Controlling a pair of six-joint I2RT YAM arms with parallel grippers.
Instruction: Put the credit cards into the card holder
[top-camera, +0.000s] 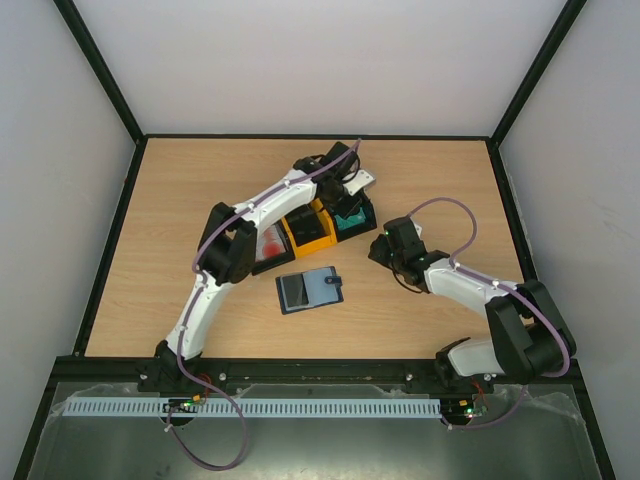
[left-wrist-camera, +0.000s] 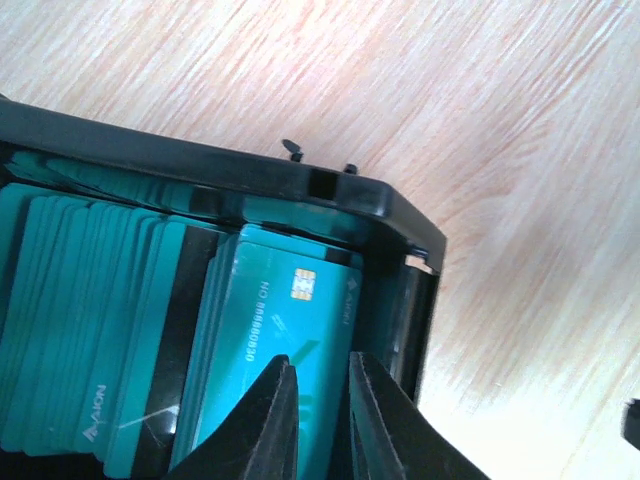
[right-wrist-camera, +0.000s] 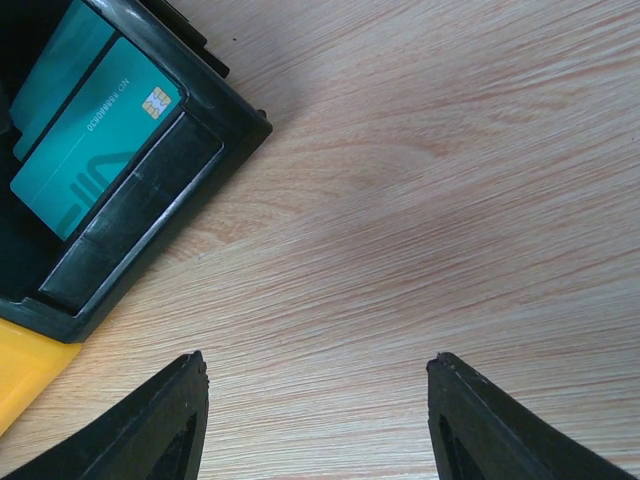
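Observation:
Teal credit cards (left-wrist-camera: 285, 330) stand stacked in a black box (left-wrist-camera: 250, 185), seen close in the left wrist view. My left gripper hangs over the front card at the box's right end, fingers a little apart, with no card visibly lifted between them. The same box (right-wrist-camera: 190, 190) shows at upper left in the right wrist view. My right gripper stands open over bare wood, apart from the box. The card holder (top-camera: 321, 288), a grey-blue wallet, lies open on the table below the row of boxes in the top view.
An orange box adjoins the teal cards' box (top-camera: 311, 235), and a box with red contents (top-camera: 268, 247) sits on the orange box's other side. The table (top-camera: 420, 170) is clear at the back right and around the holder.

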